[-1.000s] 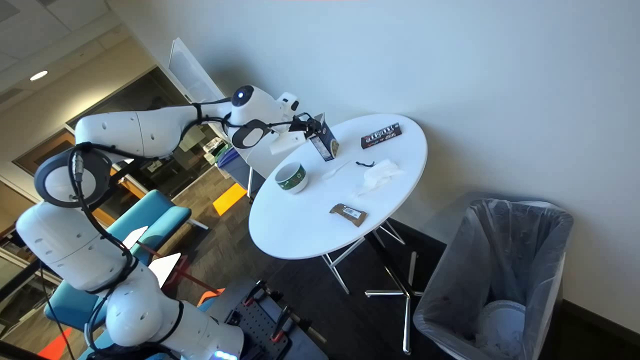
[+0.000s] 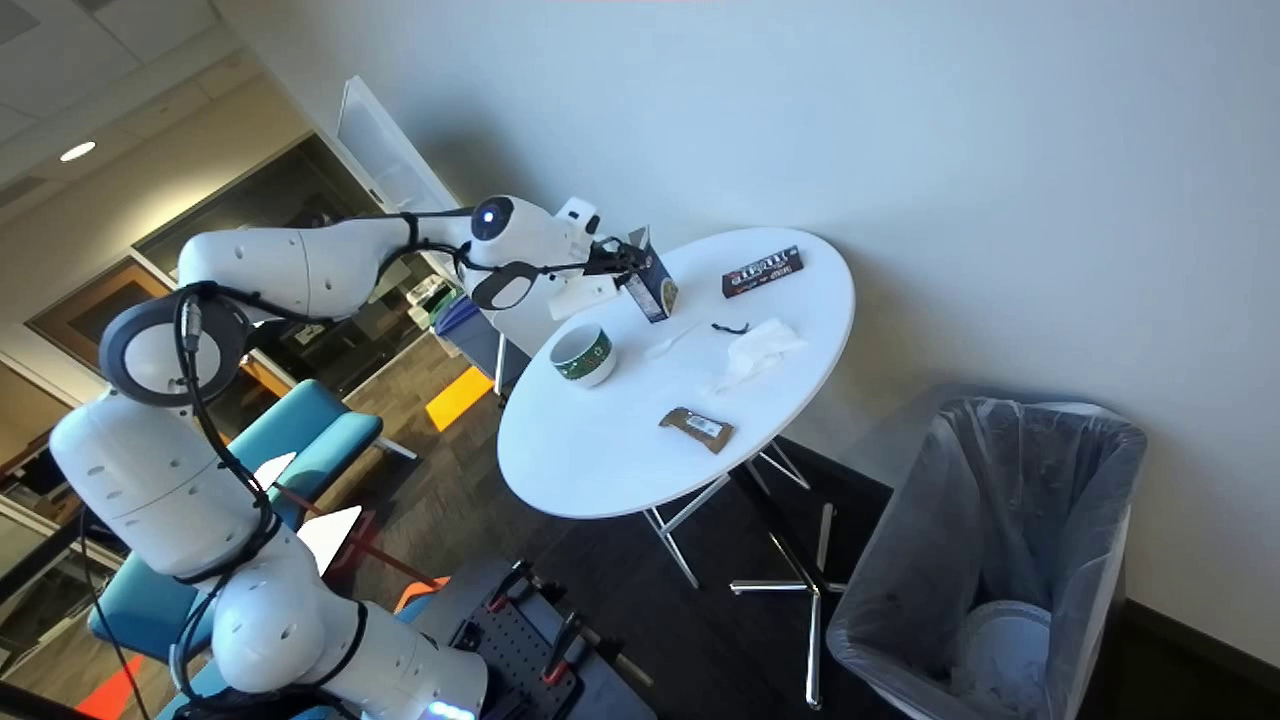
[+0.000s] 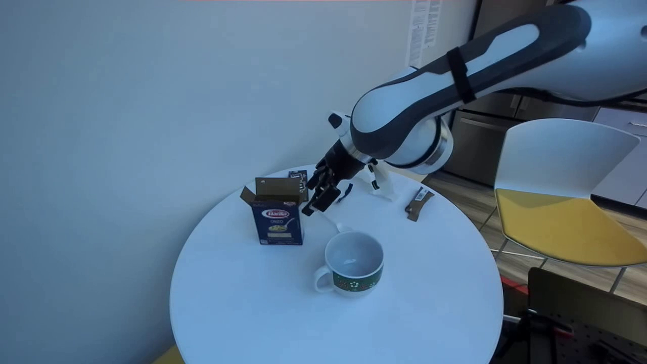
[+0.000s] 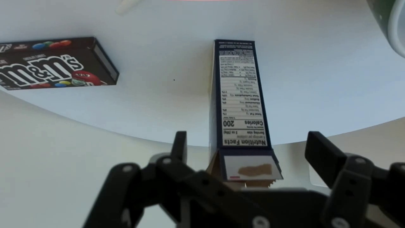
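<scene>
A dark blue Barilla pasta box [image 3: 277, 225] stands upright on the round white table, its top flaps open. My gripper is open, and in the wrist view its two fingers appear on either side of the box's open top end. Nothing is gripped. From exterior view 2, the gripper [image 3: 317, 197] sits just right of the box's upper part, above the table; exact contact there is hard to judge. The Nutrition Facts side of the box [image 4: 243, 95] faces the wrist camera.
On the table are a green-banded white mug [image 3: 355, 267], an M&M's box [image 4: 57, 66], a brown wrapped bar [image 2: 697, 428], a crumpled white napkin [image 2: 762, 348], a pale spoon-like utensil [image 3: 335, 223] and a small dark strip [image 2: 729, 329]. A lined bin [image 2: 984, 564] stands beyond the table.
The arm's wrist and elbow have come slightly lower and toward the table, with the gripper shifting a little at the box's top. The box and the other table items have stayed put.
</scene>
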